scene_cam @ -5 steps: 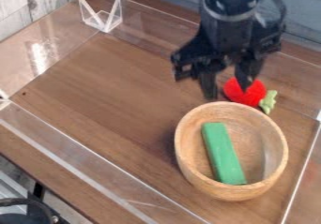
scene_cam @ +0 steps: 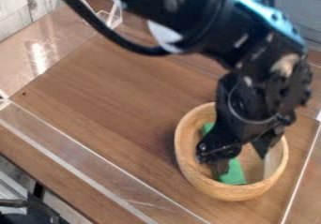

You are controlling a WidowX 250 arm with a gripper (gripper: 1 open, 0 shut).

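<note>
A round wooden bowl (scene_cam: 198, 176) sits at the lower right of the table, with a green block (scene_cam: 234, 174) inside it. My black gripper (scene_cam: 236, 153) is down inside the bowl, over the green block and covering much of it. Whether its fingers touch or hold the block is hidden.
The bare wooden table (scene_cam: 100, 106) takes up the left and middle. Clear edging strips run along its near-left and right sides. My arm hides the back of the table, including where a red object stood earlier.
My gripper has come down from above the back of the bowl into it, over the green block. The arm now hides the red object and the back of the table.
</note>
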